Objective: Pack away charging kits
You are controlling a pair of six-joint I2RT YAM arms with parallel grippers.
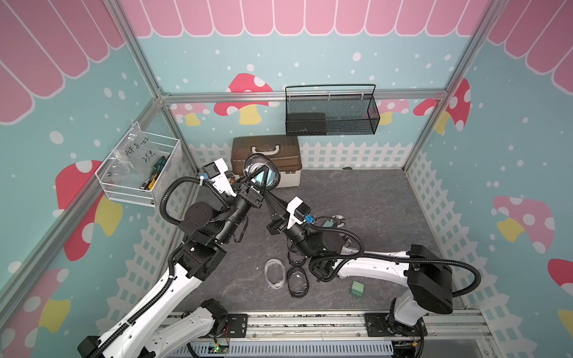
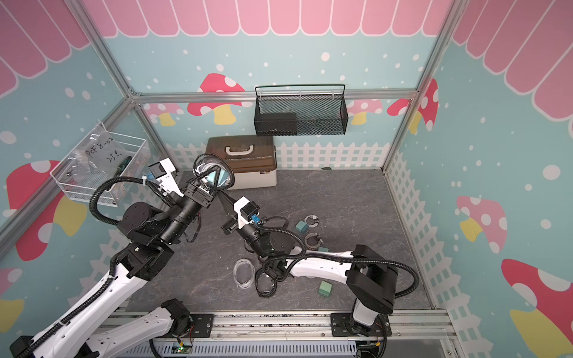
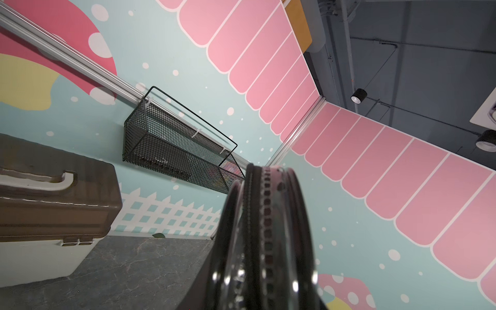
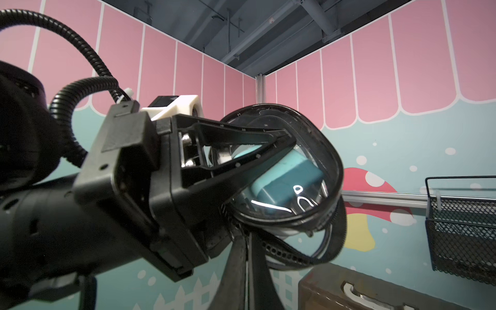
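A round clear pouch [image 4: 330, 155] with a black zipped edge is raised above the floor, a teal block [image 4: 289, 180] visible inside. My left gripper is shut on it, one finger lying across its window. Edge-on in the left wrist view, the zip [image 3: 267, 232] runs up the pouch. My right gripper is shut, tips just under the pouch by its zip edge; nothing shows between its fingers, and contact with the zip cannot be made out. On the floor lie a white cable coil [image 1: 274, 273], a black cable coil [image 1: 297, 281] and a green block [image 1: 357, 288].
Behind the pouch stands a brown-lidded case [image 1: 286, 154], closed. A black mesh basket [image 1: 352, 116] hangs on the back wall; a white wire basket [image 1: 125, 194] hangs at left. More teal blocks [image 2: 302, 226] and coils [image 2: 312, 241] lie near the right arm. Right-hand floor is otherwise clear.
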